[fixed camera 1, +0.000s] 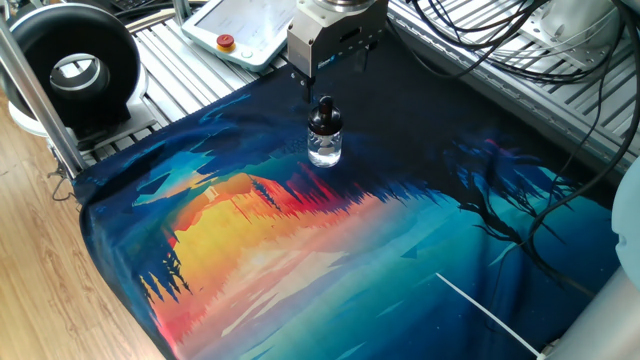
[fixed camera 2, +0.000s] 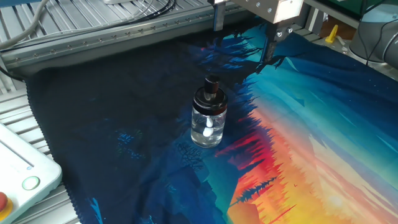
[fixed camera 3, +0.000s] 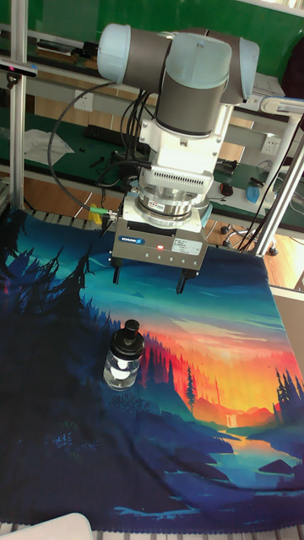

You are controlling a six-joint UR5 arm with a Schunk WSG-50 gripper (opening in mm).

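A clear glass bottle (fixed camera 1: 325,148) with a black cap and narrow black top stands upright on the printed cloth. In the second exterior view the bottle (fixed camera 2: 209,127) holds clear liquid and something white shows inside. My gripper (fixed camera 3: 149,275) hangs above the cloth with its two black fingers wide apart and nothing between them. The third view has the bottle (fixed camera 3: 123,364) nearer the camera than the gripper, clear of the fingers. From the second view, the gripper (fixed camera 2: 244,36) is behind and to the right of the bottle, not touching it.
The colourful cloth (fixed camera 1: 300,270) covers the table and is otherwise mostly bare. A pendant with a red button (fixed camera 1: 226,42) lies at its edge. A black spool (fixed camera 1: 75,70) stands beyond the corner, and loose cables (fixed camera 1: 560,215) hang at the right.
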